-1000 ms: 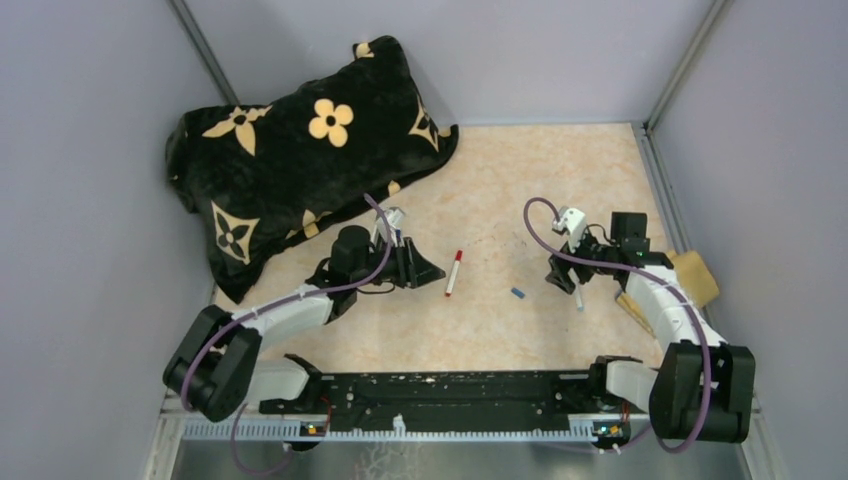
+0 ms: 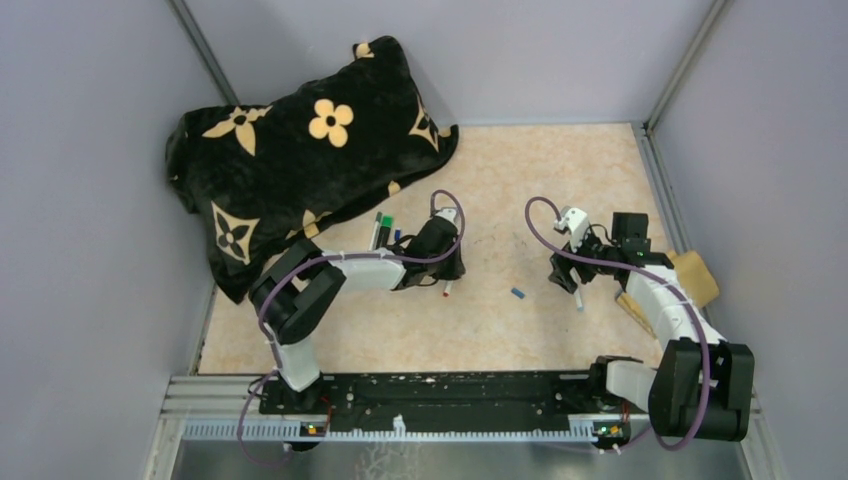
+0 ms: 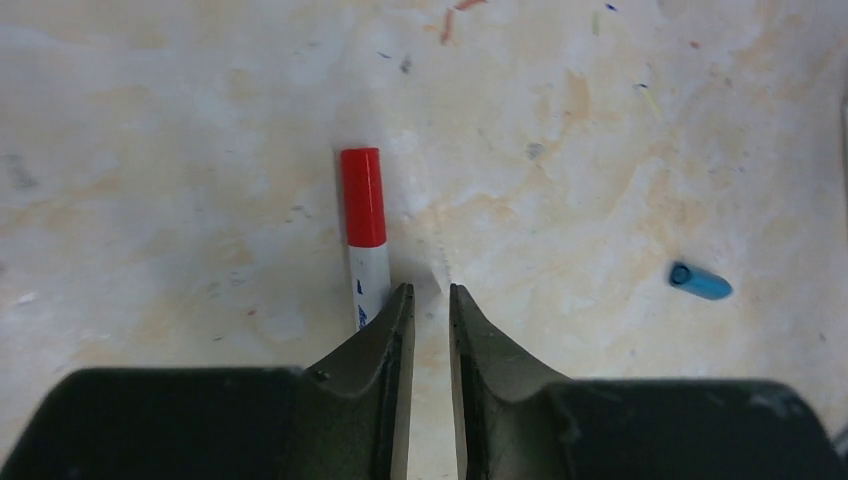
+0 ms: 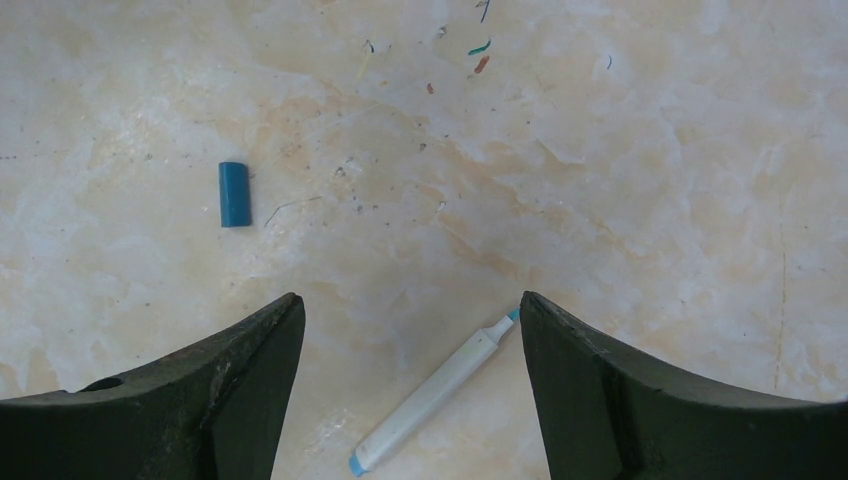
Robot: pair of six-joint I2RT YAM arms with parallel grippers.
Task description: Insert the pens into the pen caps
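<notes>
A white pen with a red cap (image 3: pixel 364 197) lies under my left gripper, whose fingertips are close together beside the pen's white barrel; nothing clearly shows between them, and the barrel's lower part is hidden. A loose blue cap (image 2: pixel 517 293) lies between the two arms, also seen on its side in the right wrist view. My right gripper is open above a white pen (image 4: pixel 424 398) with light blue ends, which lies diagonally on the table below its fingers.
A black patterned cloth (image 2: pixel 300 160) fills the back left, with several markers (image 2: pixel 385 230) along its edge. Tan pads (image 2: pixel 697 277) lie at the right edge. The table (image 2: pixel 530 160) is clear at the back and front middle.
My left arm has swung right from the left side to over the red-capped pen, its gripper moving down, back and right. The right arm is almost unchanged.
</notes>
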